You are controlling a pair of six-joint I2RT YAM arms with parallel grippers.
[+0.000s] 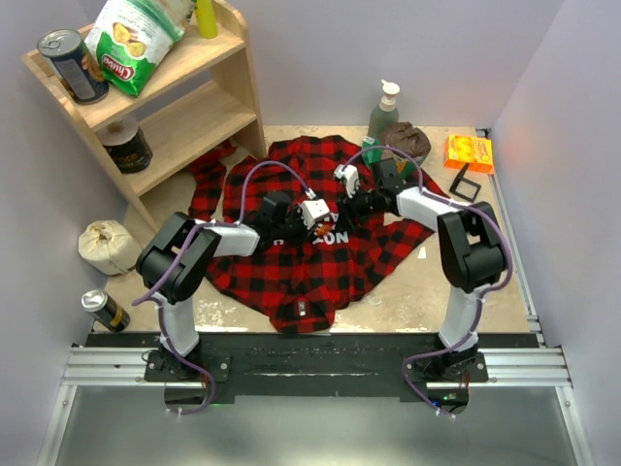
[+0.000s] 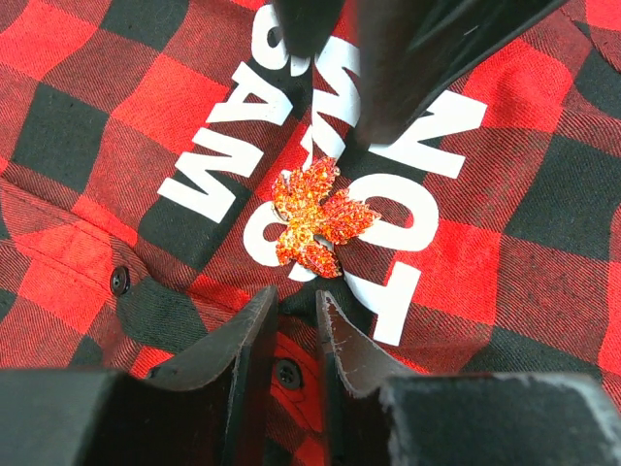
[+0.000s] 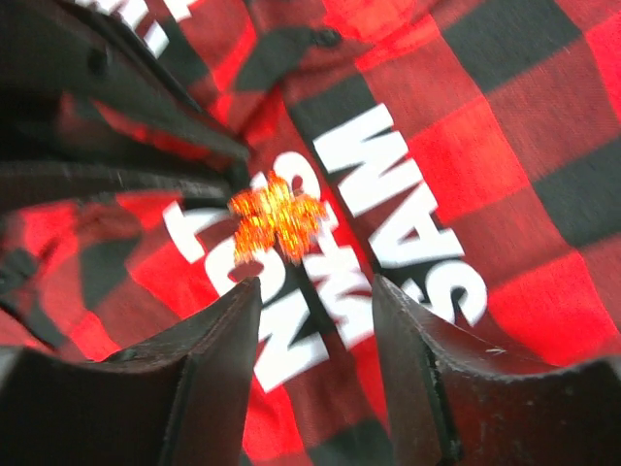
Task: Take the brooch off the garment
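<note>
A glittery orange leaf-shaped brooch (image 2: 315, 218) lies on the white lettering of the red and black plaid garment (image 2: 524, 262). My left gripper has its fingers a narrow gap apart, empty, just short of the brooch. In the right wrist view, its dark fingers (image 3: 126, 184) reach in from the left, tips beside the brooch (image 3: 277, 218); whether they touch it I cannot tell. Over the garment from the other side, my right gripper is partly open with nothing between its fingers. The brooch's pin is hidden.
A wooden shelf (image 1: 199, 107) with cans and a chip bag stands at the back left. Behind the garment are a pump bottle (image 1: 383, 112), a brown bundle (image 1: 406, 143) and an orange box (image 1: 469, 153). Bare table shows at the front right.
</note>
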